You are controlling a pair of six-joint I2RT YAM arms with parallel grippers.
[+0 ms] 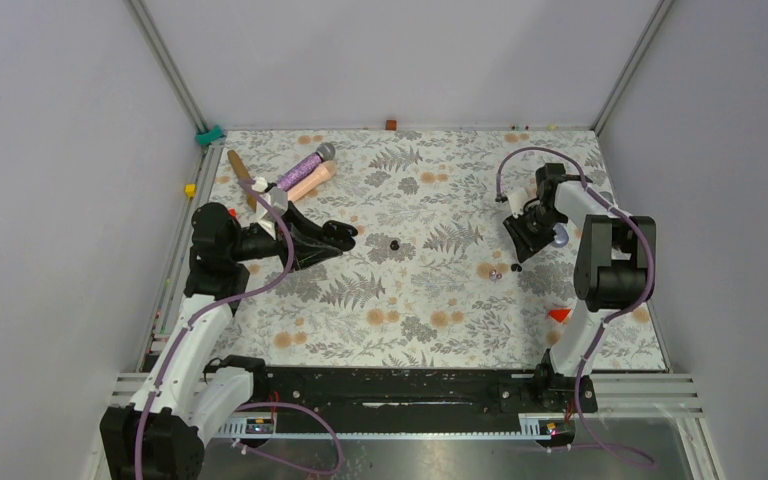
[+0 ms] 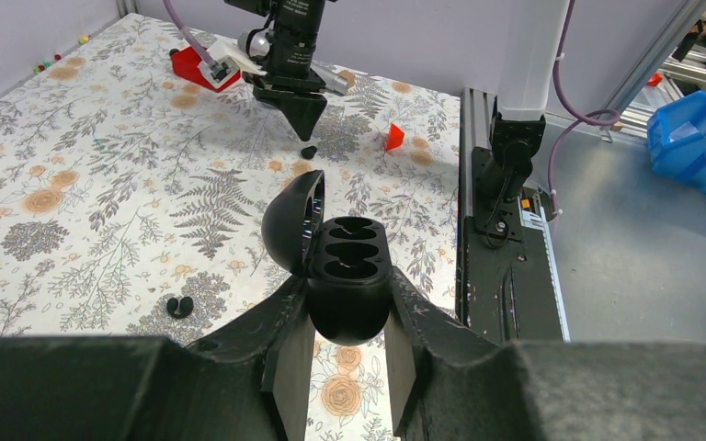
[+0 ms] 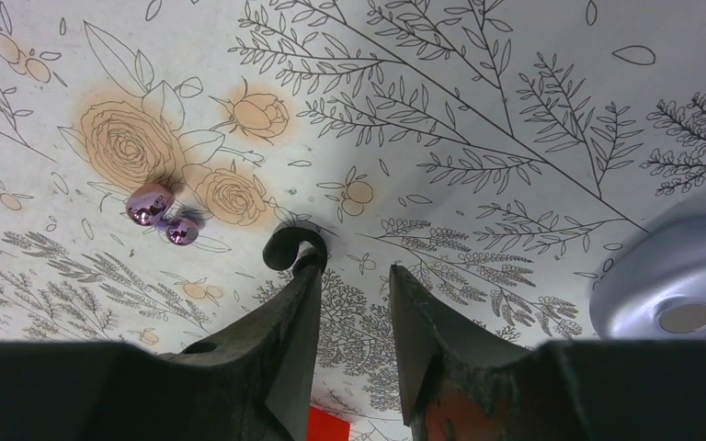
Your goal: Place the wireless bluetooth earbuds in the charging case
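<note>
A black charging case (image 2: 349, 294), lid raised, is gripped in my left gripper; its hollow slots look empty. In the top view that case (image 1: 339, 235) hangs over the left part of the table. One black earbud (image 3: 296, 248) lies on the cloth close to the left finger of my right gripper, apart from the gap. That gripper stands part open with nothing between its fingers. Mid-table lies another black earbud (image 2: 180, 307), also small in the top view.
A shiny purple earbud-like piece (image 3: 150, 204) lies left of the black earbud. A lavender rounded object (image 3: 676, 280) is at the right, and a red piece (image 1: 559, 315) lies nearer the front. A purple glittery microphone (image 1: 305, 166) sits at the back left. The table's middle is mostly clear.
</note>
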